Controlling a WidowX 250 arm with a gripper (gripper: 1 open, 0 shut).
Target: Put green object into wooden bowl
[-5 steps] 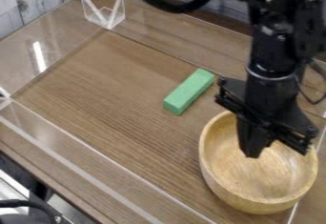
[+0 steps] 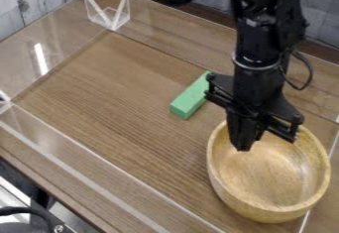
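Note:
A green block [image 2: 192, 95] lies flat on the wooden table, left of the bowl and slightly farther back. The round wooden bowl [image 2: 269, 185] rests at the lower right; its visible inside is bare, and its far rim is partly covered by the gripper. My black gripper [image 2: 252, 136] points down over that far rim, its body just to the right of the green block. Dark fingers overlap against the bowl, so the gap between them is hard to make out. Nothing is seen held in them.
A clear plastic container [image 2: 109, 11] stands at the far left of the table. Black cables [image 2: 27, 212] lie at the lower left, outside the table edge. The table's middle and left are otherwise free.
My gripper has shifted left, away from the bowl's right side and nearer the green block. The block and the bowl stay in place.

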